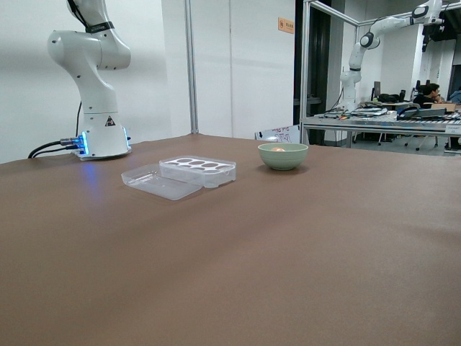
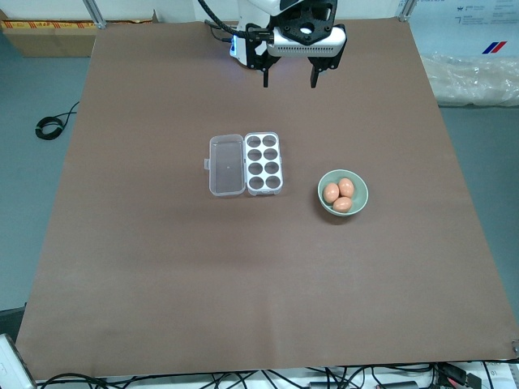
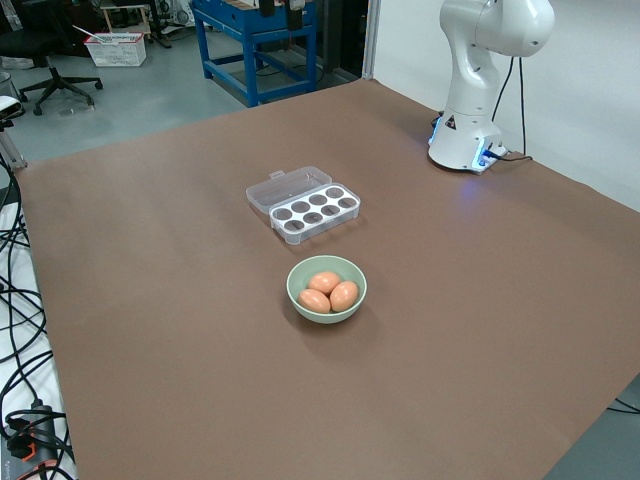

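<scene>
My gripper (image 2: 289, 79) hangs over the back edge of the table in the left view, its two black fingers spread wide with nothing between them; the top view shows only the arm (image 1: 101, 94), the right view also the fingertips at its upper edge. An open clear egg box with empty round wells (image 2: 263, 164) (image 3: 314, 211) lies mid-table, lid flat beside it. To its right in the left view, a pale green bowl (image 1: 282, 159) holds three brown eggs (image 2: 342, 204) (image 3: 343, 295).
The brown table (image 2: 259, 284) is otherwise bare, with wide free room around box and bowl. Cables (image 2: 97, 381) run beyond the table's edge near the left camera. A white wall stands behind the arm.
</scene>
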